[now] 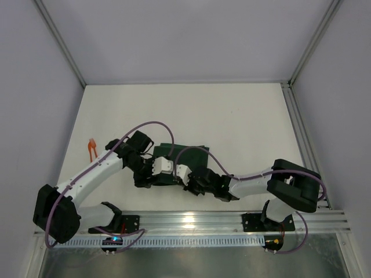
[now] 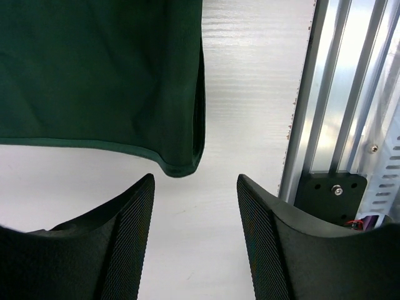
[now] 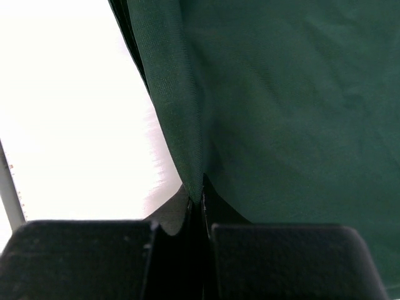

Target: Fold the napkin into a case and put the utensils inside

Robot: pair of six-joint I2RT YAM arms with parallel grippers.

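A dark green napkin (image 1: 179, 150) lies near the table's front, partly hidden by both arms in the top view. My left gripper is open just beside a folded, layered corner (image 2: 180, 159) of it, nothing between its fingers. My right gripper is shut on the napkin's folded edge (image 3: 167, 94). Two orange utensils (image 1: 93, 147) lie on the table at the left.
The metal front rail (image 2: 303, 112) runs close along the napkin. The white table (image 1: 232, 110) is clear at the back and right. Grey walls stand on the back and both sides.
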